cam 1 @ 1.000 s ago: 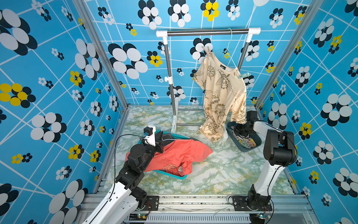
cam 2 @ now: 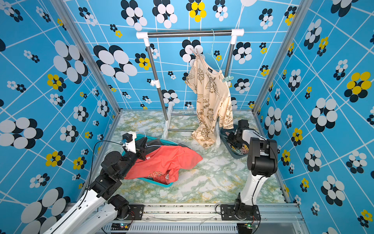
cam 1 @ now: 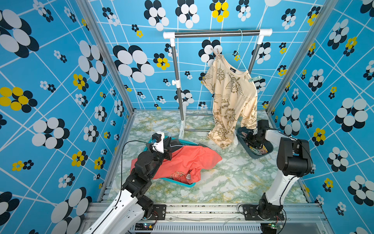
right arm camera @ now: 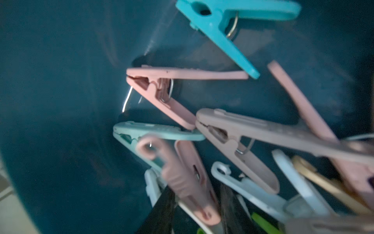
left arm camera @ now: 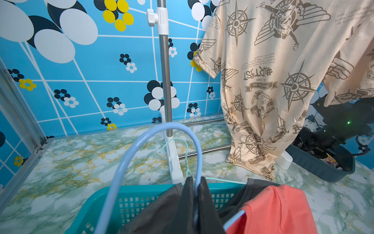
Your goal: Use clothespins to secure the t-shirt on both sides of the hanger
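The cream t-shirt [cam 1: 233, 89] hangs from a pale green hanger [cam 1: 241, 46] on the rack. A pale clothespin [cam 1: 218, 53] sits at its left shoulder and a green clothespin [cam 1: 255, 78] at its right. Down in the dark bin [cam 1: 254, 155] is my right gripper. Its fingers stand apart around a blurred pink clothespin [right arm camera: 183, 179]; whether they grip it is unclear. Several other clothespins lie around, including a grey clothespin [right arm camera: 249, 128]. Over the teal basket [left arm camera: 97, 202], my left gripper is shut on the stem of a blue hanger [left arm camera: 171, 125].
A coral shirt [cam 1: 194, 158] and a dark grey garment [left arm camera: 155, 210] lie in the teal basket. The metal rack [cam 1: 179, 78] stands behind. Bare marble table [cam 1: 229, 179] lies between the basket and the right arm.
Over the last second my right arm has shifted slightly right. The left arm shows hardly any movement; the hung t-shirt looks unchanged.
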